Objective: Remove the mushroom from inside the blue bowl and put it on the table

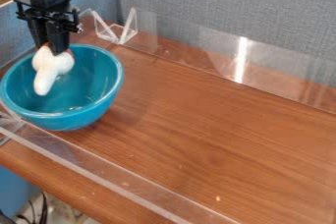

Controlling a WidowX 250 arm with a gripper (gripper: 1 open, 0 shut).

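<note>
The mushroom (50,71), pale with a rounded stem, hangs tilted over the blue bowl (101,100). My black gripper (55,46) is shut on its upper end. From this angle the mushroom's lower tip overlaps the bowl's inside, and I cannot tell how far it is above the bowl's bottom. The fingertips are partly hidden against the mushroom and the dark arm. The bowl stands upright at the table's left end.
The wooden table (217,125) is bare to the right of the bowl. Clear plastic borders run along its front (118,177) and back edges. A clear plastic bracket (116,28) is behind the bowl, close to the grey partition (237,7).
</note>
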